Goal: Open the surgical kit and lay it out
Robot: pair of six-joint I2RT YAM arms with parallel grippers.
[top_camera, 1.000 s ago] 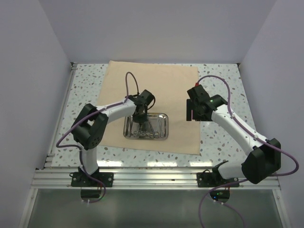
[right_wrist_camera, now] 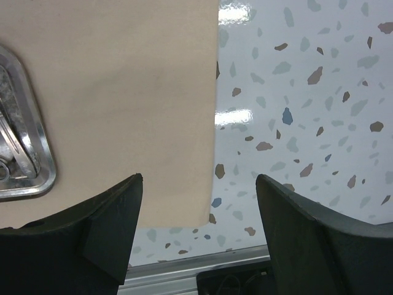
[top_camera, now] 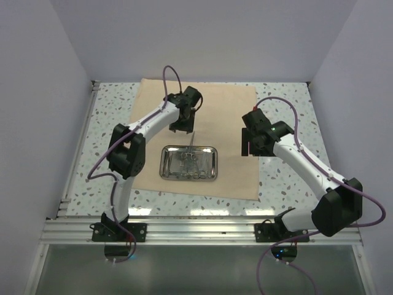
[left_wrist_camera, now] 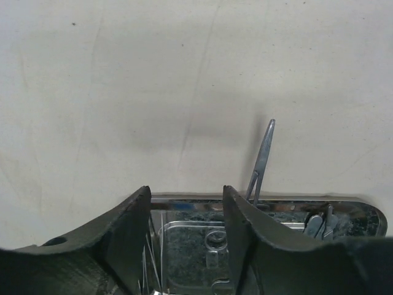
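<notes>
A metal tray (top_camera: pixel 215 175) stands on the tan cloth (top_camera: pixel 233 178) with several steel instruments inside. One scissor-like instrument (top_camera: pixel 191 140) leans over the tray's far rim, its tip pointing out above the cloth; in the left wrist view that instrument (left_wrist_camera: pixel 262 161) rises just past the right finger. My left gripper (top_camera: pixel 182 130) is open beyond the tray's far edge, and nothing shows between its fingers. Over the right edge of the cloth, my right gripper hangs open and empty. Part of the tray (right_wrist_camera: pixel 43 153) shows at the left of the right wrist view.
The cloth lies bare behind and to the right of the tray. A speckled tabletop (top_camera: pixel 295 101) surrounds it, clear on the right apart from the right arm. A metal rail (top_camera: pixel 202 224) runs along the front edge.
My left gripper has moved from over the tray to beyond its far edge. One instrument now sticks out over the far rim, where earlier it lay inside. The right arm stayed still.
</notes>
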